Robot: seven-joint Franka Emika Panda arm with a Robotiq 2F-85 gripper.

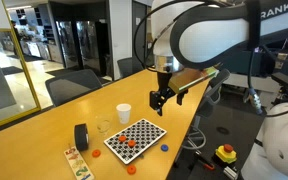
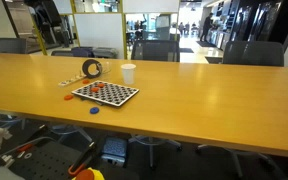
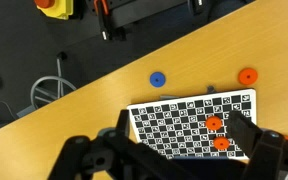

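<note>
In the wrist view my gripper is open, its two dark fingers wide apart with nothing between them. It hangs well above the table over a black-and-white checkerboard. Two red-orange discs rest on the board. Another red-orange disc lies on the table off the board's edge. A blue disc is on bare wood beside the board, nearer the table edge. From the side, exterior view 1 shows the gripper raised above the board's right end, clear of it.
A white cup stands behind the board, near a dark round object. A light strip with small pieces lies left of the board. Much of the wooden table is clear. Chairs surround it.
</note>
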